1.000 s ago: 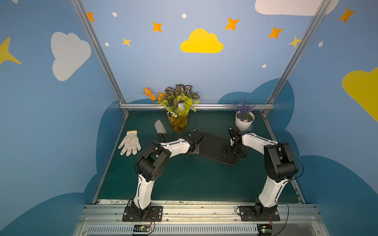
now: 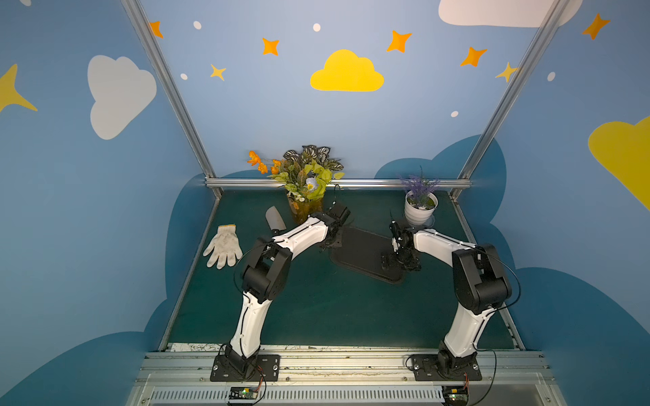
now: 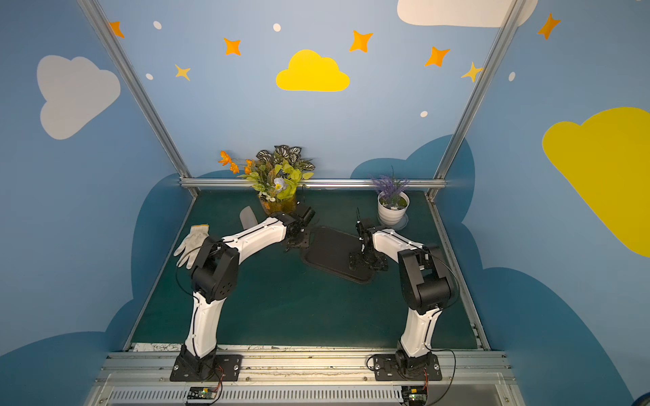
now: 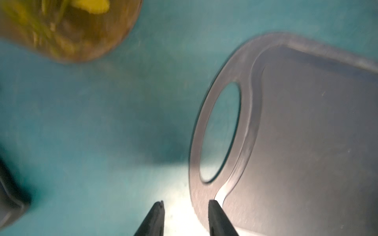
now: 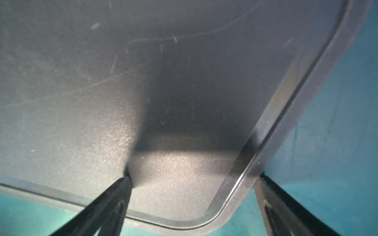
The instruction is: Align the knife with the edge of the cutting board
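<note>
The dark cutting board [image 2: 365, 247] lies at the table's centre, its slotted handle [image 4: 208, 118] toward the left. Above that end hangs my open left gripper, empty, near the rim. The knife [image 2: 274, 218] lies left of it, behind the left arm, its grey blade showing; its handle is mostly hidden in the top views. My right gripper is open at the board's near right corner, fingers either side of the rim, one over the board and one beside its outer edge.
A flower vase [image 2: 304, 203] stands at the back middle and a white potted plant [image 2: 419, 213] at the back right. A white glove [image 2: 223, 247] lies at the far left. The table's front is clear.
My left gripper has moved back and up from the board's near left area. The board and right gripper have shifted slightly leftward. The knife is now more hidden by the left arm.
</note>
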